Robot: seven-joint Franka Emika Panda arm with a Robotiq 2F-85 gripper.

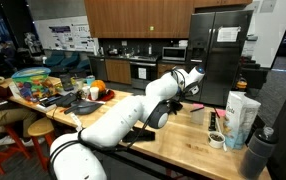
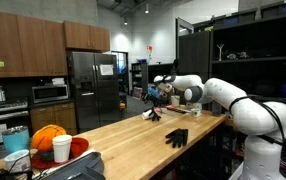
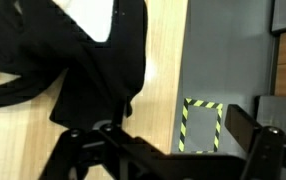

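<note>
A black glove lies rumpled over a white object on the wooden table at the left of the wrist view. My gripper is open above the table's edge. Its left finger overlaps the lower end of the glove from above, while the right finger is over the grey floor. Nothing shows between the fingers. The arm (image 1: 133,122) stretches over the table in exterior view 1, and its hand end (image 2: 153,93) is at the table's far part in exterior view 2. The small views do not show the gap to the glove clearly.
Another black item (image 2: 177,135) lies on the table nearer the arm's base. A bag (image 1: 240,118), a dark cylinder (image 1: 259,152) and a small pot (image 1: 216,139) stand at one side. A red tray (image 2: 71,151) holds a white container. Bare tabletop (image 2: 123,135) lies between.
</note>
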